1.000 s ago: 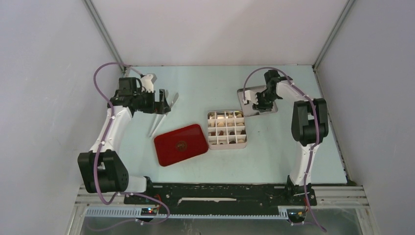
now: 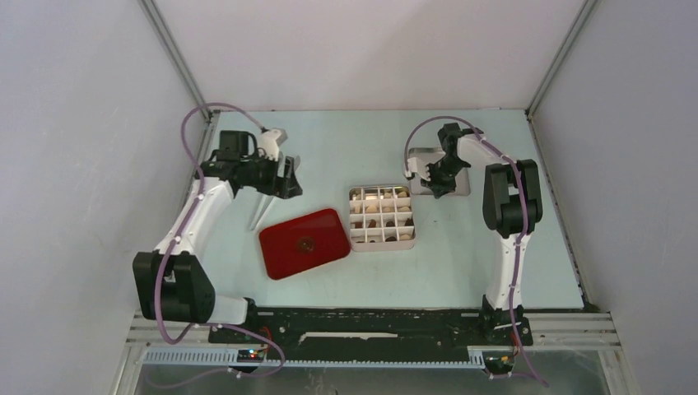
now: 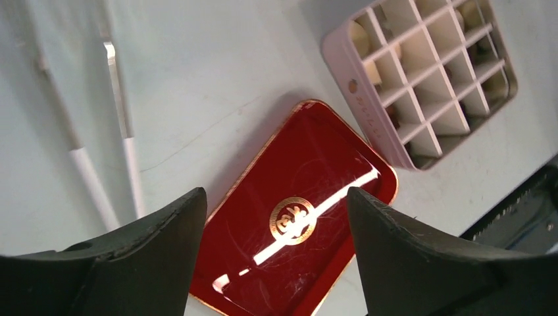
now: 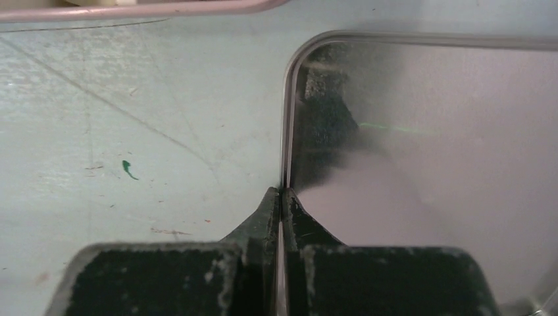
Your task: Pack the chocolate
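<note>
A pink compartment box [image 2: 381, 245] holding chocolates sits mid-table. Left of it lies a red tray [image 2: 280, 255] with a gold emblem, also seen below my left gripper, which is open and empty. On the right lies a grey metal tray [image 4: 447, 131]; my right gripper is shut at its front rim, its tips on or against that rim. Whether the rim is between the fingers is hard to tell.
Two long white utensils [image 2: 272, 202] lie at the left, partly under the left arm. The table's back middle and front right are clear. Walls bound the sides and back.
My left gripper has swung to the right toward the red tray and box. The right gripper has moved forward and left, and the metal tray has shifted slightly to the right and straightened.
</note>
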